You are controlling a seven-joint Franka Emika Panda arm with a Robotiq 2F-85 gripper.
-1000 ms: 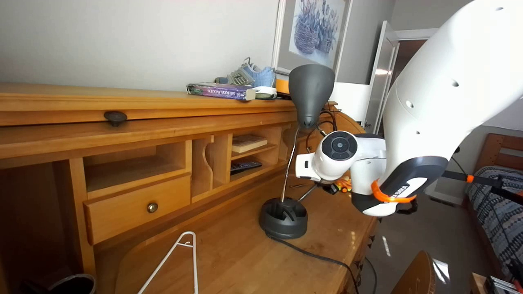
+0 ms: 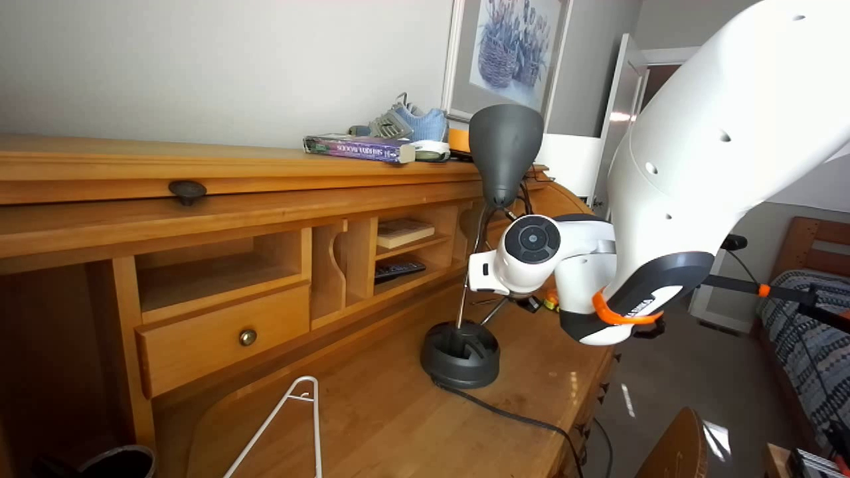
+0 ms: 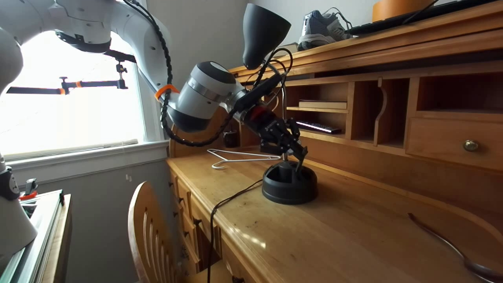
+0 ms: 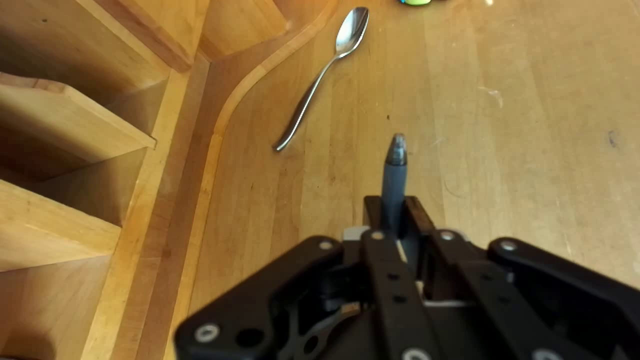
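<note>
In the wrist view, a grey pen (image 4: 394,183) with a darker tip points forward from my gripper, whose black fingers are shut on it. Exterior view 2 has the gripper (image 3: 300,151) tilted downward, just over the black lamp base (image 3: 290,188). This base has open compartments, and from this angle the pen overlaps its rim; whether the two touch I cannot tell. In exterior view 1 the white wrist covers most of the gripper, to the right of the lamp pole and above the base (image 2: 460,366).
The dark lamp shade (image 2: 506,147) and its pole rise close to my wrist. A spoon (image 4: 312,93) lies on the desk beside the cubbies. A white hanger (image 3: 235,158) rests on the desktop, and a cord (image 2: 510,413) trails off its edge. Bare desk surrounds the base.
My arm and wrist have shifted a little left in exterior view 1, closer to the lamp pole. The colourful item behind the wrist is now more covered. The lamp has not moved.
</note>
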